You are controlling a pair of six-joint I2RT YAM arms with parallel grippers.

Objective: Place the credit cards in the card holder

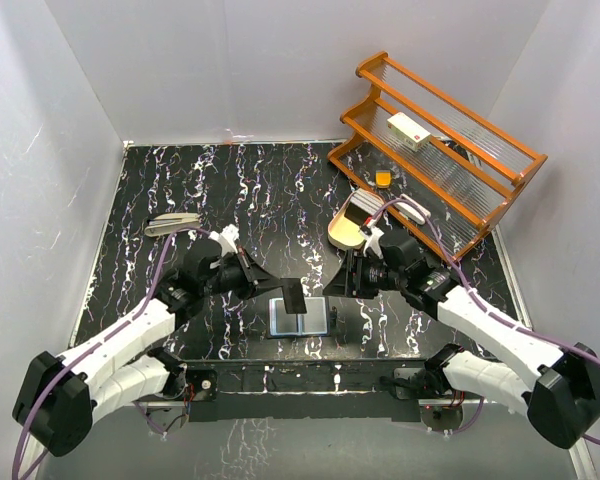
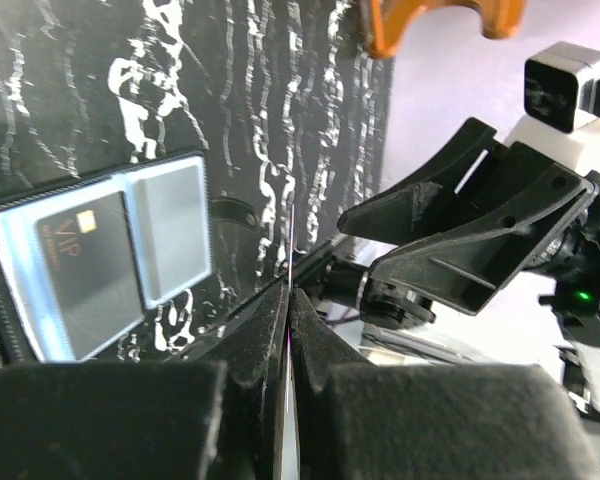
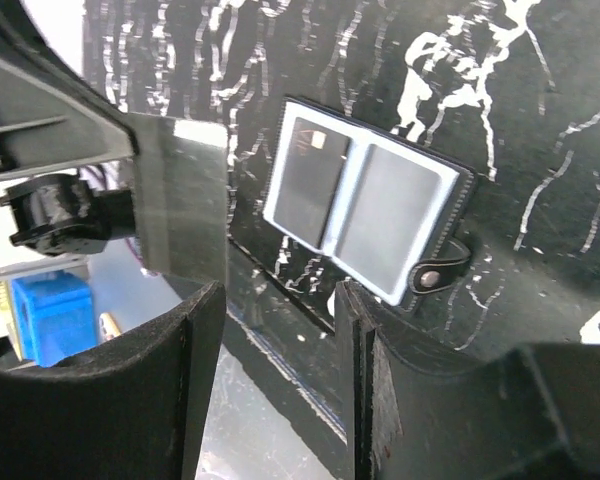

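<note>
A dark card (image 1: 294,296) hangs upright from my left gripper (image 1: 278,285), which is shut on it. The same card (image 2: 290,235) appears edge-on in the left wrist view and broadside as a grey card (image 3: 185,195) in the right wrist view. My right gripper (image 1: 332,287) stands open to the right of it, nothing between its fingers. Below both lies the opened card holder (image 1: 300,317). One of its clear pockets shows a dark VIP card (image 2: 90,270); the other pocket (image 3: 395,215) looks empty.
A yellow-edged basket (image 1: 342,235) holding a dark item stands behind the right gripper. The wooden rack (image 1: 440,140) with a white box (image 1: 409,131) fills the back right. At the left lies a stapler-like object (image 1: 172,223). The table's middle back is clear.
</note>
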